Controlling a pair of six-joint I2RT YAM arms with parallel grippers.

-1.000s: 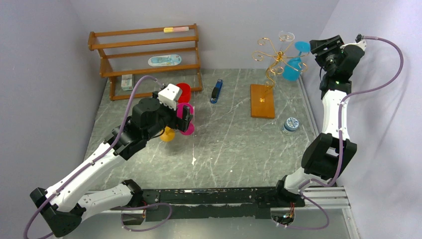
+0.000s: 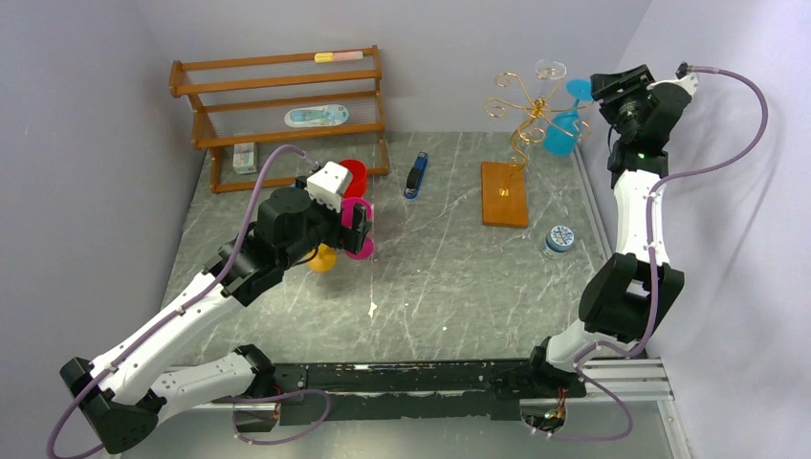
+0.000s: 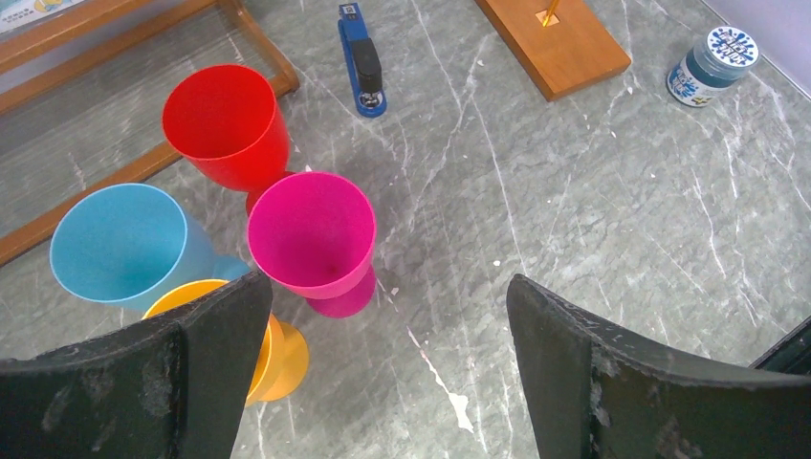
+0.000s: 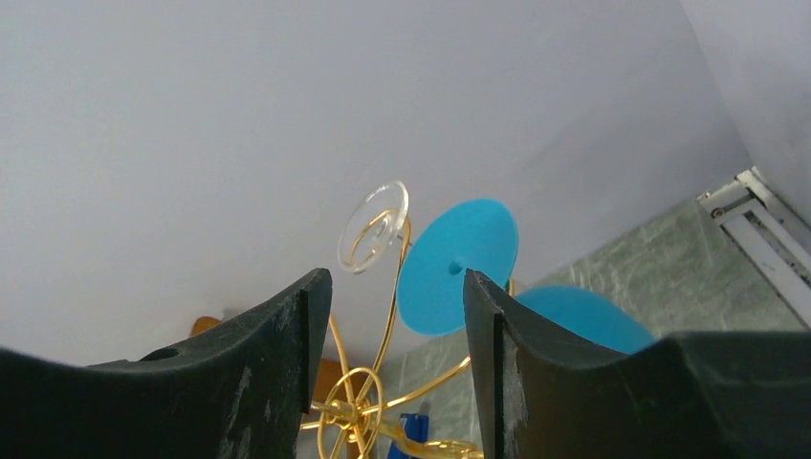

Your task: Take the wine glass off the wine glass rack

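The gold wine glass rack (image 2: 534, 113) stands on a wooden base (image 2: 504, 196) at the back right. A blue glass (image 2: 561, 134) and a clear glass (image 2: 551, 70) hang on it. My right gripper (image 2: 599, 88) is part open beside the blue glass's foot; in the right wrist view that blue disc (image 4: 449, 277) lies ahead of the fingers, with none of it clearly held. My left gripper stands open above the coloured cups at the left, with nothing held.
Cups in red (image 3: 220, 115), pink (image 3: 311, 229), blue and yellow sit at the left, before a wooden shelf. A blue stapler (image 2: 416, 176) and a jar (image 2: 558, 240) lie on the table. The middle front is clear.
My right gripper and arm have shifted slightly left toward the blue glass. The left arm is unchanged.
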